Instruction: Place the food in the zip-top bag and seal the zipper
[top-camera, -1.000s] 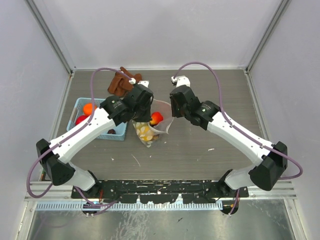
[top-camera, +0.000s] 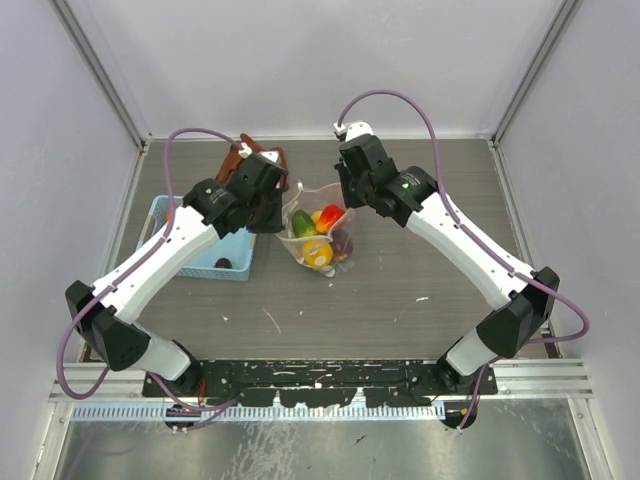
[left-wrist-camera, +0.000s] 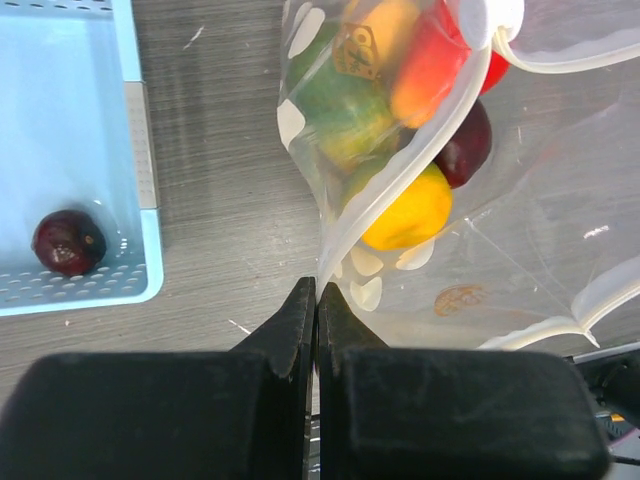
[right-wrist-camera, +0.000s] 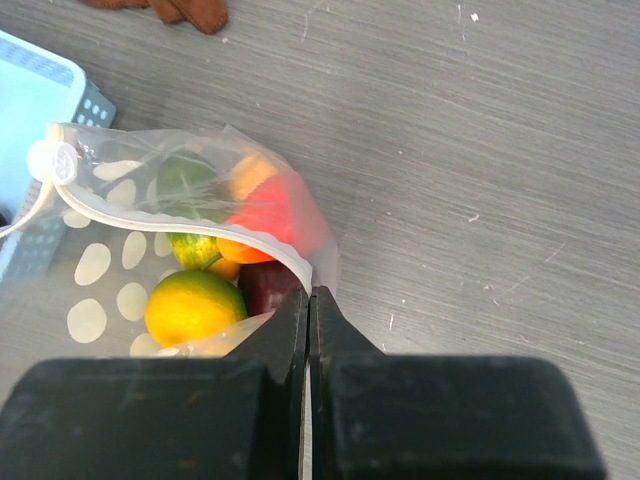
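Between the two arms hangs the clear zip top bag (top-camera: 345, 232), its mouth spread open. Inside it lie a yellow-orange fruit (top-camera: 317, 252), a green item (top-camera: 303, 224), a red-orange pepper (top-camera: 330, 215) and a dark purple fruit (left-wrist-camera: 465, 147). My left gripper is shut on the bag's white rim at one side. At the opposite side my right gripper is shut on the rim too. The white zipper slider (right-wrist-camera: 52, 162) sits on the rim, away from both grippers.
A light blue basket (top-camera: 205, 271) stands at the left, partly under my left arm, with a dark round fruit (left-wrist-camera: 69, 242) in it. Behind lies a brown glove (top-camera: 240, 150). The table to the right (right-wrist-camera: 480, 180) is clear.
My left gripper has moved left and my right gripper has moved up. The bag's mouth is wider, and more food shows inside.
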